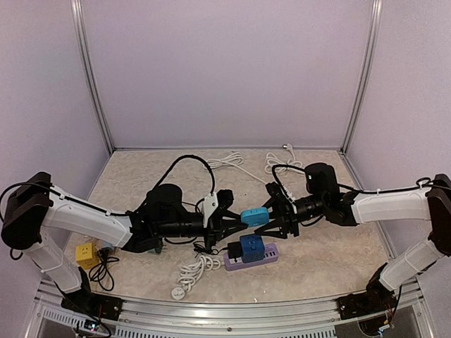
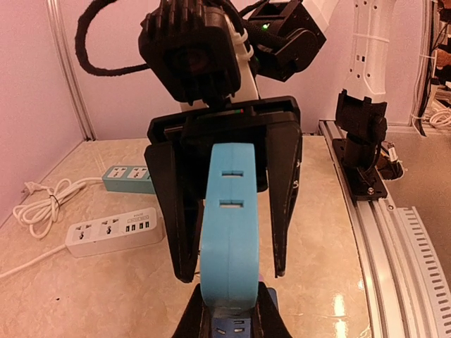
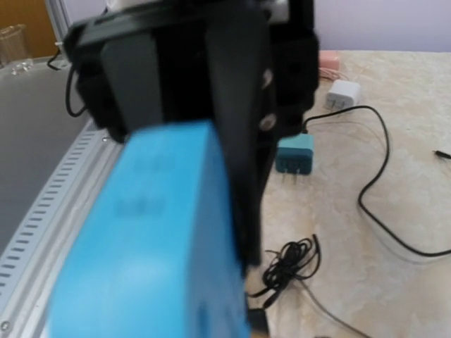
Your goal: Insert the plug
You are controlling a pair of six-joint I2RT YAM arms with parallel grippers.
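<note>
My left gripper is shut on the light blue plug block [image 2: 229, 225], gripping its lower end. Two slots show in the block's face. The right gripper [image 1: 265, 221] stands open close on the other side; in the left wrist view its fingers [image 2: 283, 218] spread to either side behind the block. Below, in the top view, a dark blue block [image 1: 252, 248] sits on the purple power strip [image 1: 251, 265], with a gap between it and the light blue block [image 1: 255, 216]. The light blue block [image 3: 141, 239] fills the right wrist view's lower left, blurred.
Beside the dark blue block is a black adapter [image 1: 235, 251]. White cable [image 1: 194, 270] lies coiled left of the strip, and a yellow cube [image 1: 87, 255] sits further left. A white strip [image 2: 115, 232] and a teal strip [image 2: 129, 179] lie on the table. The right front is bare.
</note>
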